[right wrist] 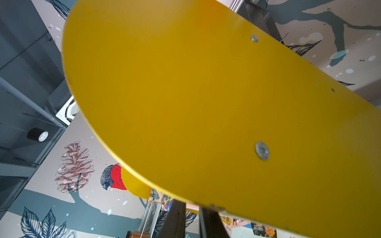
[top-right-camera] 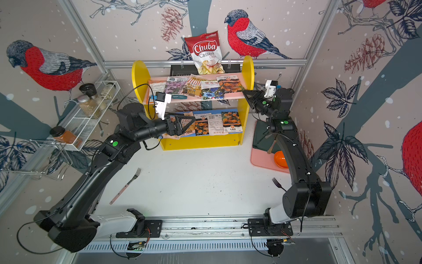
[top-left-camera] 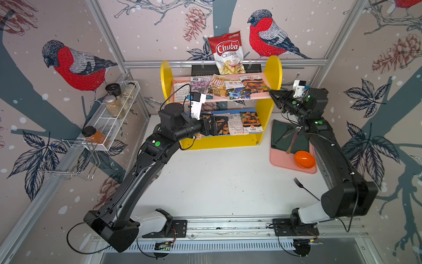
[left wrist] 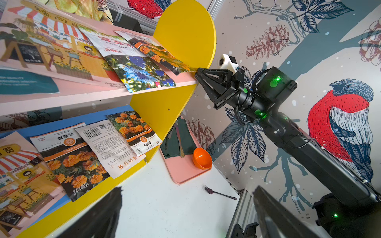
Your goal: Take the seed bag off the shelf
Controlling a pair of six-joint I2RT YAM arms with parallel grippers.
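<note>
Seed bags lie along both levels of the yellow shelf (top-left-camera: 265,105). On the pink upper level, the rightmost orange-flower bag (left wrist: 156,50) overlaps a blue-flower bag (left wrist: 137,71) and reaches the front edge by the right side panel. At that corner is my right gripper, its fingers part open and close together; the yellow panel fills most of the right wrist view. Whether its fingertips (right wrist: 174,217) touch the bag I cannot tell. My left gripper (top-left-camera: 224,125) is open and empty in front of the lower level, where a marigold bag (left wrist: 134,131) lies at the right.
A red chips bag (top-left-camera: 227,52) stands behind the upper level. Right of the shelf, a pink tray (top-left-camera: 281,162) holds a dark cloth and an orange bowl (top-left-camera: 304,159). A fork (top-left-camera: 303,185) lies nearby. The middle of the white table (top-left-camera: 228,176) is clear.
</note>
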